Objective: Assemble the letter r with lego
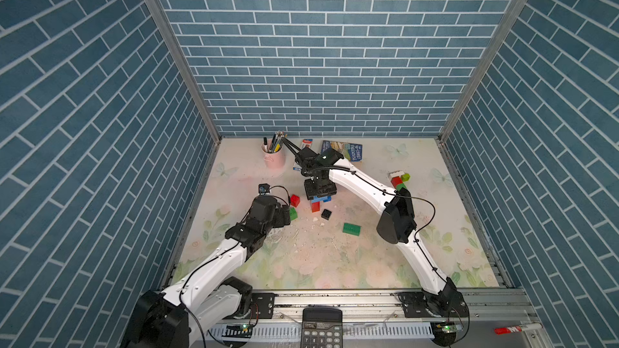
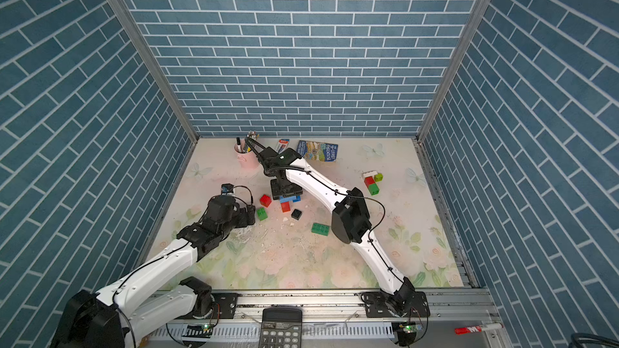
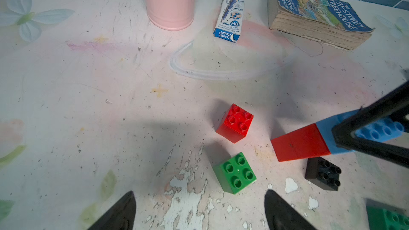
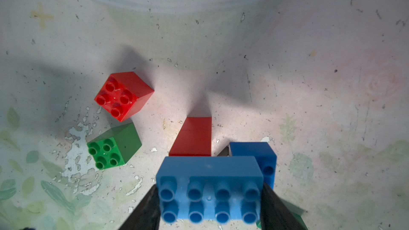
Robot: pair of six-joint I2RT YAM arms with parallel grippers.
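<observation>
My right gripper is shut on a long blue brick [image 4: 208,168], its studs facing the camera. Under that brick is a column of red bricks [image 3: 298,144]; blue and red look in contact in the left wrist view. A second, darker blue brick [image 4: 254,150] shows lower down, on the right; how it joins the rest is hidden. My left gripper stands open above the table with nothing between its fingers. In front of it are a loose red brick [image 3: 235,123] and a green brick [image 3: 234,173], both upright.
A black brick [image 3: 323,173] is close to the red column, and a long green brick [image 1: 351,228] lies nearer the front. Several bricks [image 1: 397,181] sit at the right. A pink cup [image 1: 274,159] and a book [image 1: 351,150] line the back.
</observation>
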